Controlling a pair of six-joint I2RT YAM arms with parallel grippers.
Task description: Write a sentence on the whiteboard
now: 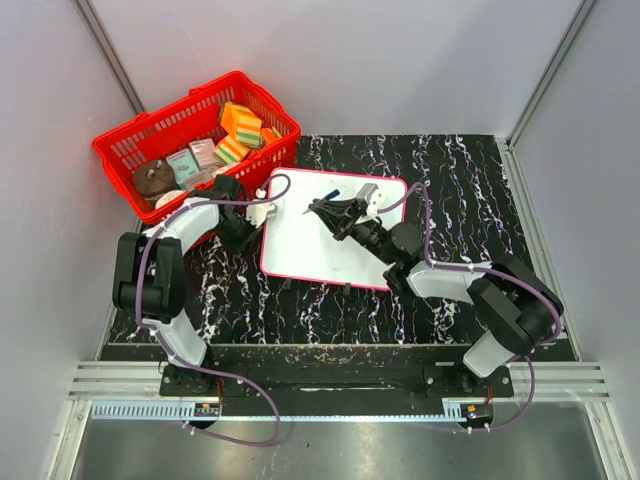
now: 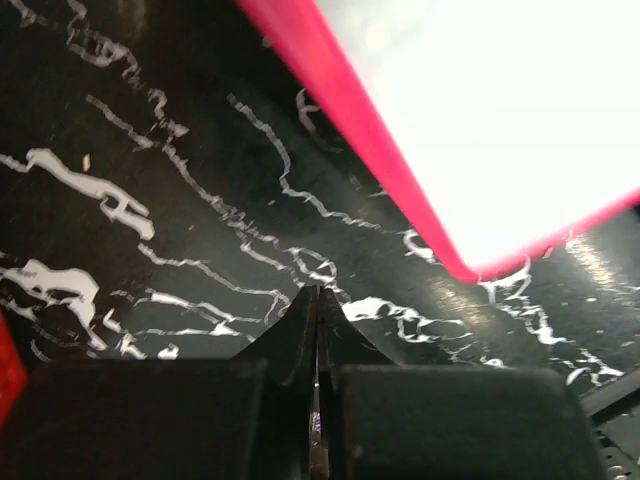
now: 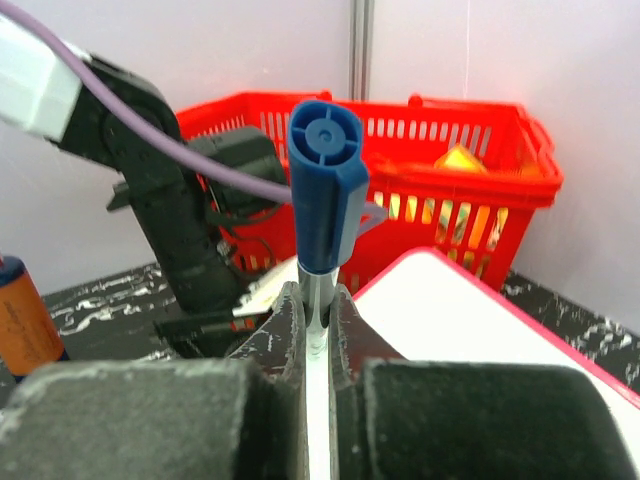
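The white whiteboard (image 1: 325, 250) with its pink-red border lies on the dark marbled table, nearly square to the front edge. My right gripper (image 1: 316, 208) is above it, shut on a blue-ended marker (image 3: 322, 190), whose blue end sticks up from between the fingertips in the right wrist view. The marker's lower end is hidden there. Just off the board's left side is my left gripper (image 1: 246, 243), pointing down. In the left wrist view its fingers (image 2: 295, 325) are together with nothing between them, and the board's corner (image 2: 462, 270) is close by on the right.
A red basket (image 1: 122, 150) holding sponges (image 1: 240, 122) and other items stands behind the left arm. An orange cylinder with a dark blue top (image 3: 25, 325) shows at the right wrist view's left edge. Bare table (image 1: 460, 200) lies right of the board.
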